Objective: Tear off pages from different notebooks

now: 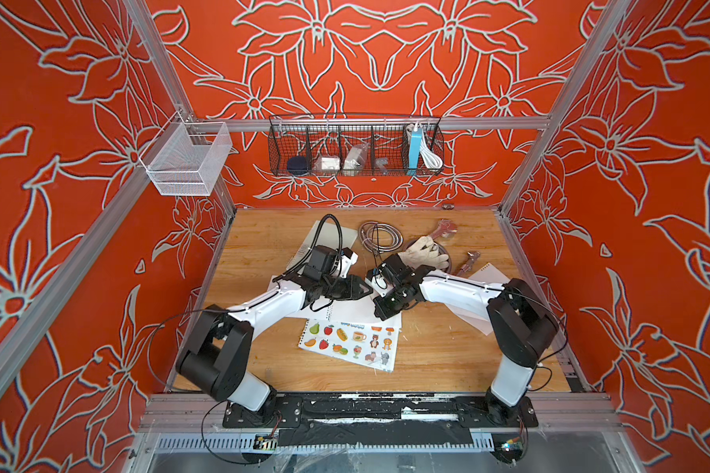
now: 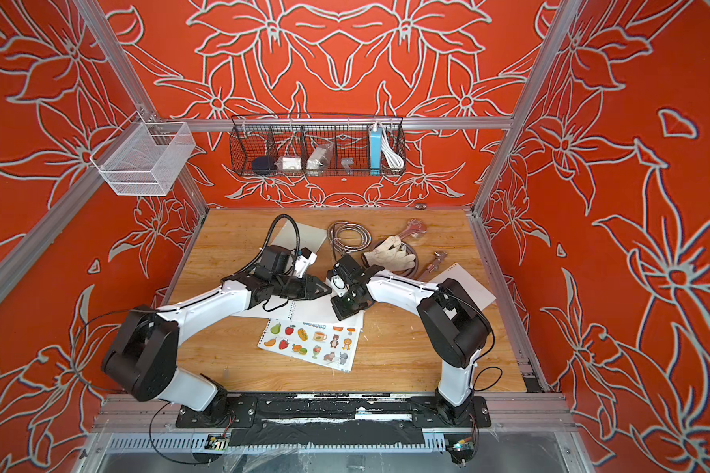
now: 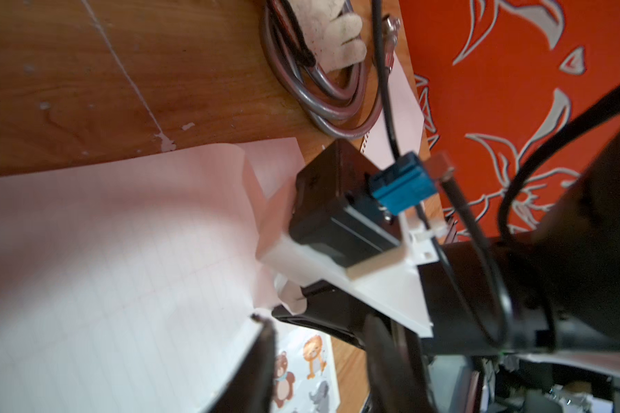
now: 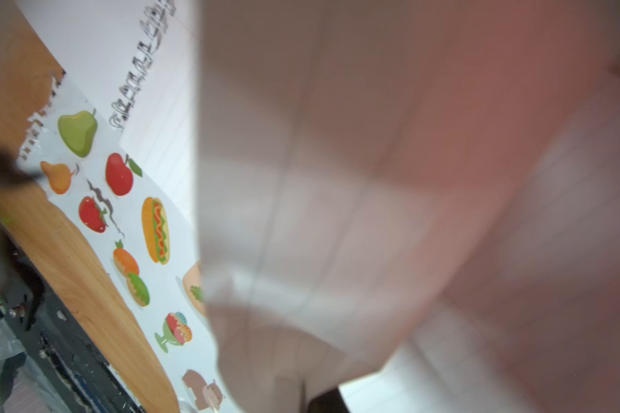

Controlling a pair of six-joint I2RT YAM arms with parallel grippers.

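Note:
A spiral notebook with lined pages lies open mid-table, partly under both grippers; its spiral (image 4: 137,69) shows in the right wrist view. A sticker page of fruit and animals (image 1: 347,347) lies in front of it. My left gripper (image 1: 364,290) is over the notebook, its fingers apart and blurred in its wrist view. My right gripper (image 1: 382,313) is shut low at the notebook's right side; a raised, curled page fills much of its wrist view, and whether it is pinched is unclear.
A white pad (image 2: 461,283) lies at the right, a pale pad (image 2: 307,236) behind the left gripper. A coiled hose (image 2: 351,236), work gloves (image 2: 386,254) and tools (image 2: 438,260) occupy the back right. Bare table shows at the front right.

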